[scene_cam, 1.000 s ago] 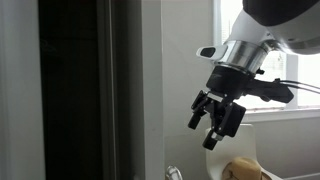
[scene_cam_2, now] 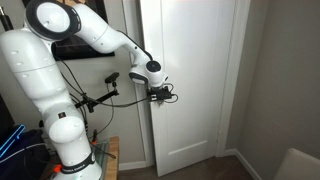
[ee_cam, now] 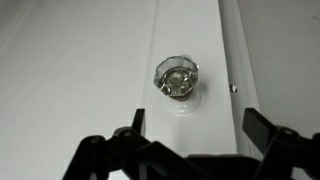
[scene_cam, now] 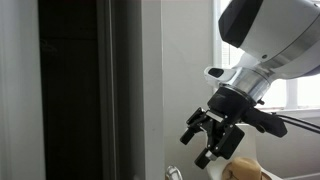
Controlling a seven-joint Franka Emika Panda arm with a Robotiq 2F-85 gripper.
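Note:
A clear faceted glass knob [ee_cam: 177, 77] with a round base is mounted on a white door [ee_cam: 110, 60], near the door's edge, in the wrist view. My gripper stands open, its two dark fingers wide apart along the bottom of that view. The knob appears beyond the fingertips, closer to the left one, and nothing is between them. Exterior view 1 has the gripper [scene_cam: 196, 147] angled down and left, clear of the pale vertical panel. From exterior view 2, the gripper [scene_cam_2: 162, 94] is seen in front of the white door [scene_cam_2: 195, 75]; the knob cannot be made out there.
A white chair [scene_cam: 248, 145] with a tan round object [scene_cam: 242, 170] on it is below the arm, by the window. A dark opening [scene_cam: 72, 90] lies to the left. The wooden table edge [scene_cam_2: 112, 155] is near the arm's base.
Over the last second my gripper has come lower in exterior view 1, and its fingers have tilted further toward the left. The fingers have stayed open.

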